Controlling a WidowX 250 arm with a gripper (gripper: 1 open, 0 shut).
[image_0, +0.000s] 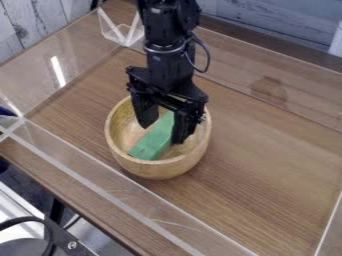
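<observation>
A round wooden bowl (158, 164) sits on the wooden table, holding a flat green object (152, 143) that slants from lower left toward upper right. My black gripper (163, 120) reaches down over the bowl from the top, its fingers spread open around the upper part of the green object. I cannot tell whether the fingertips touch it. The far part of the bowl is hidden behind the gripper.
Bare table (267, 170) lies to the right and upper left of the bowl. Clear edging runs along the table's left and front sides, with a dark cable at the lower left corner.
</observation>
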